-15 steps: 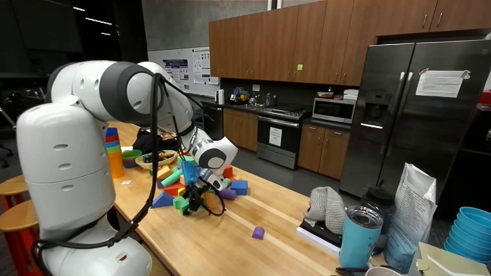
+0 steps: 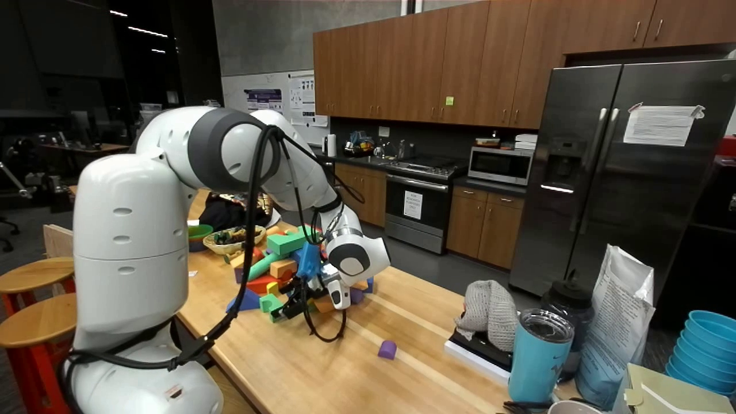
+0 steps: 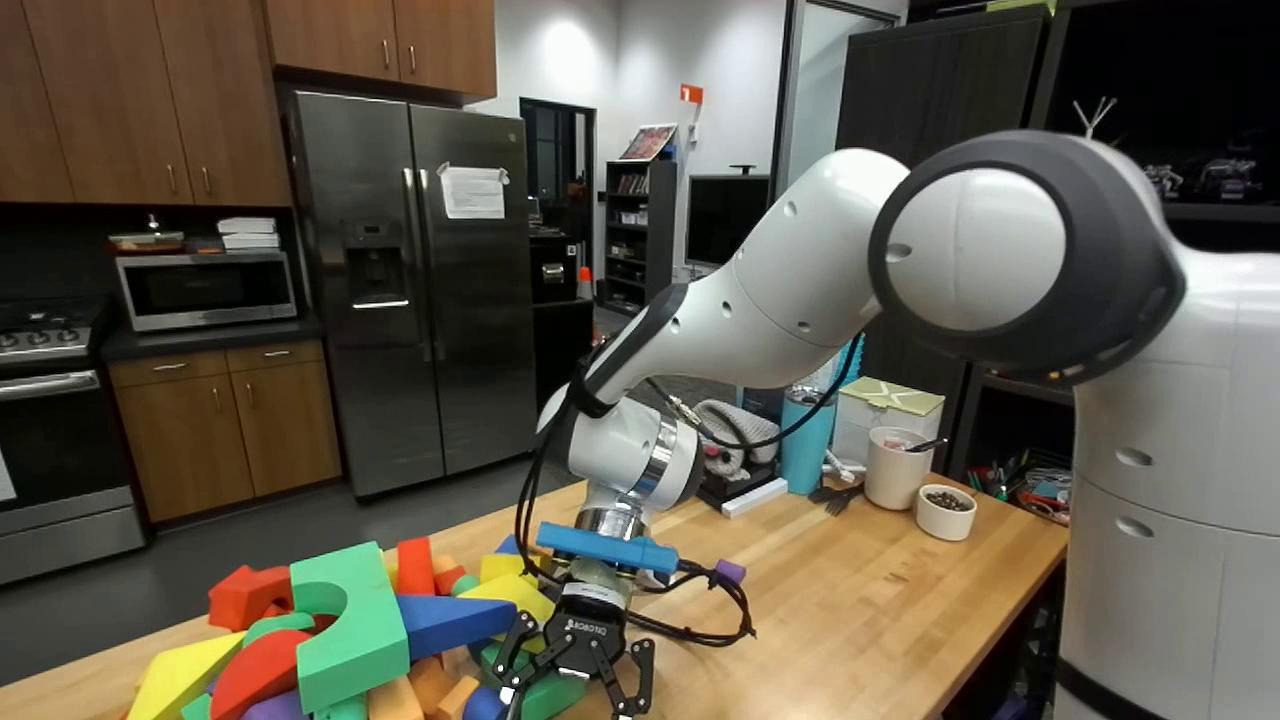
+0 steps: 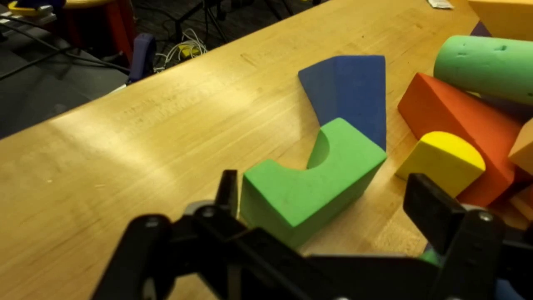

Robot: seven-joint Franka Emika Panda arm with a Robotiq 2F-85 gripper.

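Observation:
My gripper is open in the wrist view, its black fingers (image 4: 228, 192) spread wide. A green block with a curved notch (image 4: 320, 180) lies on the table beyond and between the fingertips; no grip on it shows. Behind that block and close against it is a blue wedge (image 4: 357, 90). To the right are a yellow rounded block (image 4: 444, 160), a red block (image 4: 464, 135) and a green cylinder (image 4: 492, 67). Exterior view 2 has the gripper (image 3: 576, 700) low at the right side of the block pile, with its fingers apart.
A large green arch (image 3: 354, 624) sits high on the heap, left of the gripper. One purple block (image 2: 387, 349) lies alone on the wooden table (image 2: 310, 379), with bare surface around it. A blue tumbler (image 2: 541, 352) and other items crowd the right end.
In exterior view 1 the arm has swung to the right, and its wrist and gripper have shifted slightly right. The orange container at the left is now hidden behind the arm. The notched green block appears unmoved.

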